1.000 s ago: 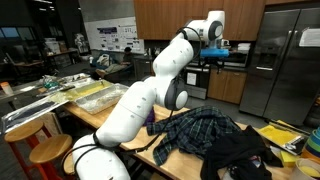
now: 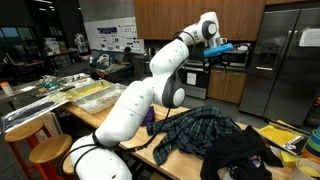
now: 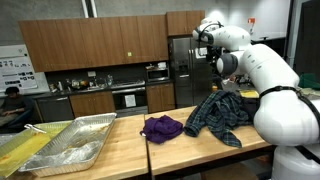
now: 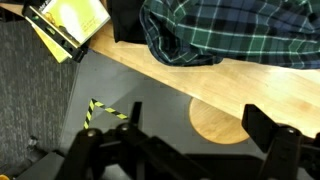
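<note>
High above the table's far side, my gripper (image 2: pixel 222 50) stands open. In the wrist view the fingers of the gripper are wide apart with nothing between them. A dark blue-green plaid cloth (image 2: pixel 195 132) lies crumpled on the wooden table, and the wrist view shows part of this plaid cloth (image 4: pixel 245 30) along the table edge. Beside it a black cloth (image 2: pixel 238 150) is bunched up. A purple cloth (image 3: pixel 163 128) lies apart from these, on the table's other side. My gripper touches none of them.
Yellow items (image 2: pixel 282 136) sit at the table's right end. Foil trays (image 3: pixel 75 142) stand at the opposite end. Round wooden stools (image 2: pixel 47 149) are at the left. Bare table (image 3: pixel 125 145) shows between the trays and the purple cloth.
The gripper has turned and shifted slightly to the right in exterior view 1, still high up. The cloths look unchanged.
</note>
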